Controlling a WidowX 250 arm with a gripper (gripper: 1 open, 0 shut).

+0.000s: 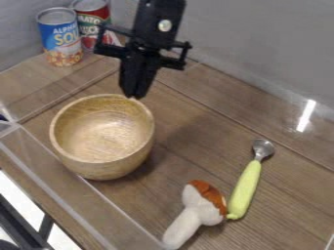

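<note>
My black gripper (136, 70) hangs from the top of the view, just above and behind the wooden bowl (102, 146); whether its fingers are open or shut is hard to make out, and nothing shows held in it. The empty bowl stands at the left of the table. A mushroom toy (196, 211) with a brown and white cap lies at the front right. Beside it lies a scoop-like utensil with a pale green handle (244, 187) and a metal head.
Two cans stand at the back left, a blue one (61, 37) and a red one (89, 17). The wooden table (196, 117) is clear in the middle. A wall runs along the back, and the table edge is at the lower left.
</note>
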